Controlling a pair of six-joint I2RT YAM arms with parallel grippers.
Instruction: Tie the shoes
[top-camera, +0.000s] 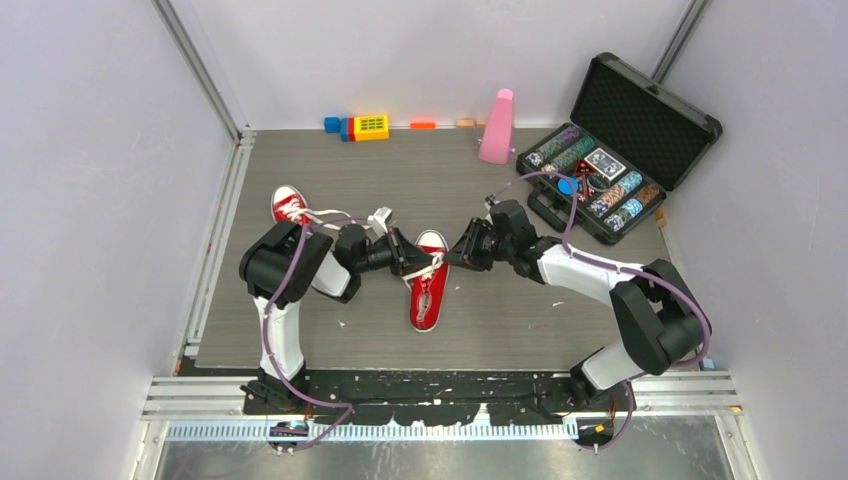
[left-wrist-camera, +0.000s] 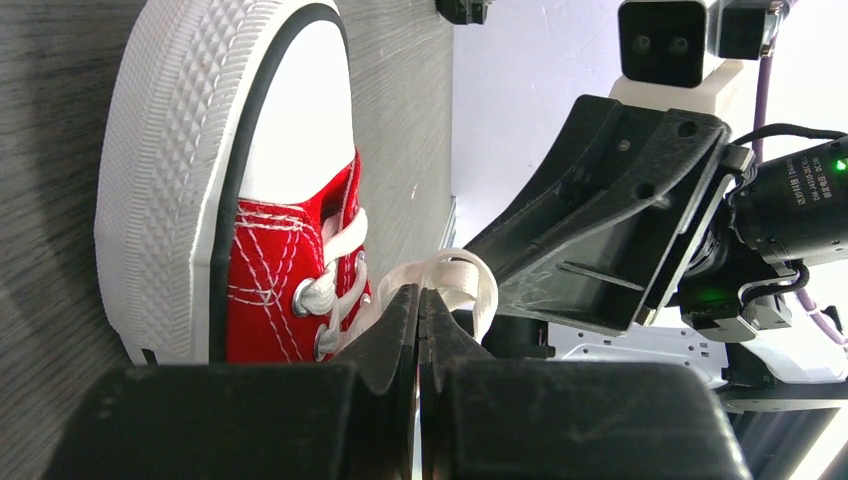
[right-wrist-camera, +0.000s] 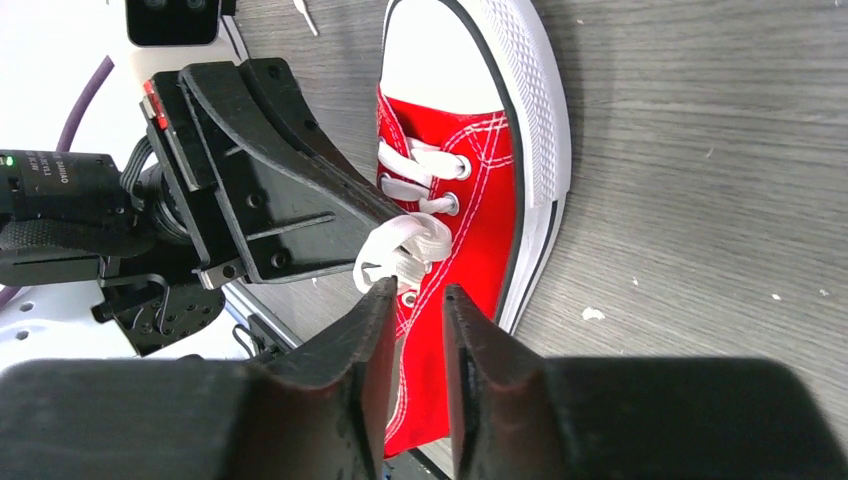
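Note:
In the top view, a red shoe (top-camera: 427, 300) with white toe and laces stands between my two grippers. My left gripper is shut at the shoe's lacing, with white lace (left-wrist-camera: 470, 275) at its fingertips. That lace (right-wrist-camera: 403, 248) forms a loop around the left fingertips in the right wrist view. My right gripper stands part open beside the loop, with no lace visible between its fingers; the red shoe (right-wrist-camera: 480, 200) shows behind the gap. A second red shoe (top-camera: 290, 205) sits at the far left, its long laces trailing toward the left arm.
An open case of poker chips (top-camera: 608, 185) stands at the back right. A pink cone-like object (top-camera: 498, 128) and toy blocks (top-camera: 370, 127) line the back edge. The front of the table (top-camera: 520, 335) is clear.

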